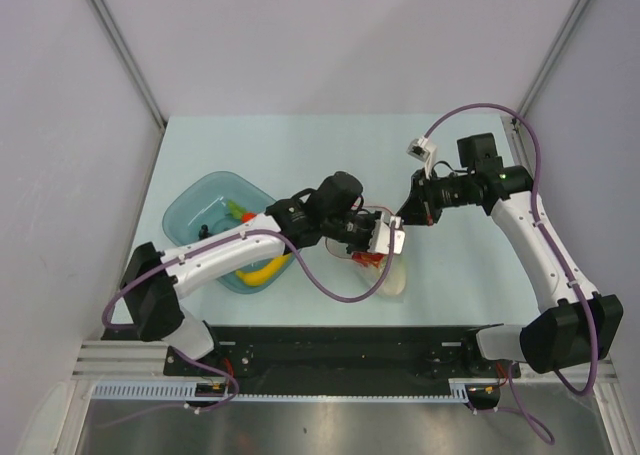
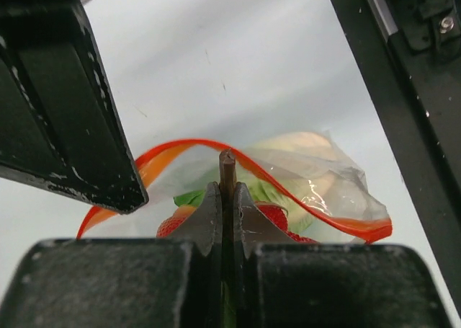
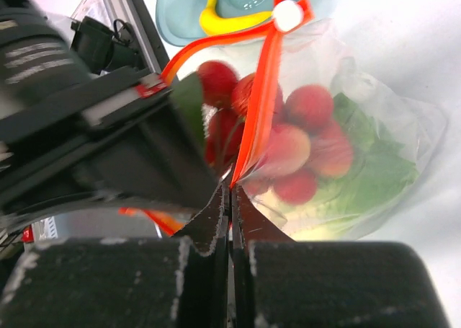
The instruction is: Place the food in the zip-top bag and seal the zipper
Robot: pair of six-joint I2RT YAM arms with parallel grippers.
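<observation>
The clear zip bag with an orange rim [image 3: 261, 101] holds a bunch of red fruit [image 3: 308, 106] and green lettuce leaves [image 3: 374, 137]. My right gripper is shut on the rim of that bag. In the left wrist view my left gripper is shut on the brown stem [image 2: 227, 166] of the bunch, over the bag's mouth. Red fruit [image 2: 272, 214] shows just beneath its fingers. A white zip slider [image 3: 287, 16] sits at one end of the rim. From above, the left arm hides much of the bag [image 1: 392, 278].
A blue tub [image 1: 176, 215] on the left holds a yellow banana [image 1: 262, 272], a red pepper, something green and a dark item. The two grippers are very close together. Bare white table [image 1: 290, 140] lies behind the bag.
</observation>
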